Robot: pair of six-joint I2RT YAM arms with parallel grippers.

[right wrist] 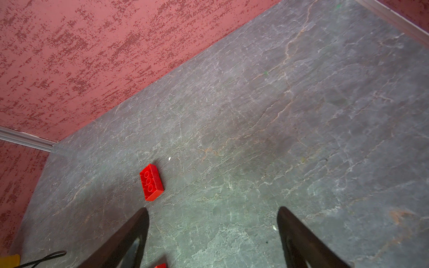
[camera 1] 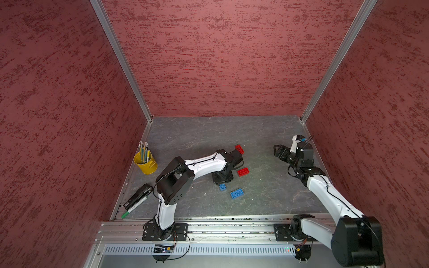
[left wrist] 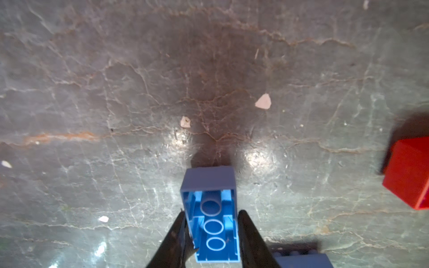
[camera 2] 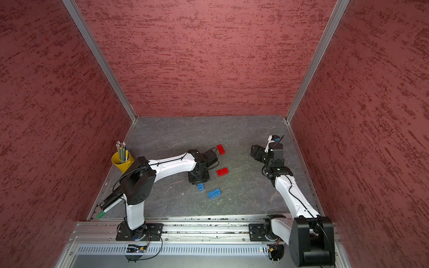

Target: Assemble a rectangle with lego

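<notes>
In the left wrist view a blue brick (left wrist: 213, 178) lies underside up between the fingertips of my left gripper, which are at or against its sides; whether they grip it is unclear. A second blue brick (camera 1: 236, 193) lies to its right in the top left view, near the front. One red brick (camera 1: 242, 171) lies right of my left gripper, another red brick (right wrist: 151, 182) farther back. My right gripper hangs over the right side of the table, open, with nothing between its fingers.
A yellow cup of pens (camera 1: 145, 163) stands at the left, with a black case (camera 1: 136, 196) and a green-tipped pen in front of it. The back and centre-right of the table (camera 1: 272, 187) are clear. Red walls enclose the table.
</notes>
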